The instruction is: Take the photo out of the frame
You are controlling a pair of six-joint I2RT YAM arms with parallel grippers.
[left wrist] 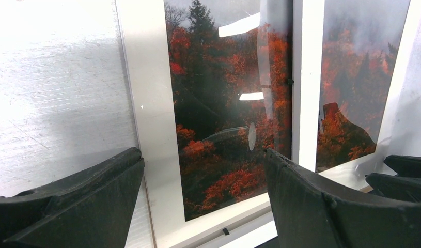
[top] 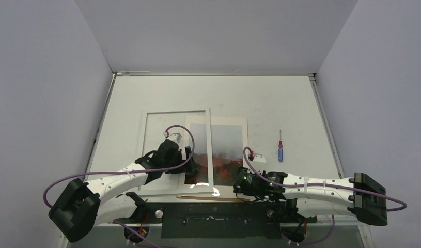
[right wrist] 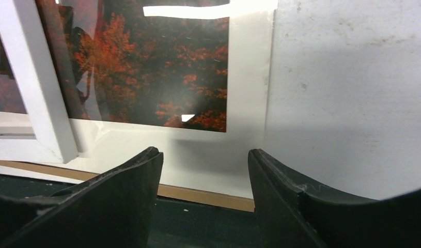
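Note:
The photo (top: 228,150), an autumn forest with a pale border, lies flat and sticks out to the right from under the white frame (top: 208,139). One side bar of the frame crosses over it. In the left wrist view, my left gripper is part open above the photo's left strip, its fingers apart and nothing gripped between them. My right gripper also stands part open, over the photo's near border by its lower right corner, with nothing held. A brown backing edge (right wrist: 208,198) shows below that border.
A blue screwdriver (top: 280,151) lies on the white table to the right. A dark strip (top: 218,219) runs along the near edge. The back of the table (top: 213,93) is clear.

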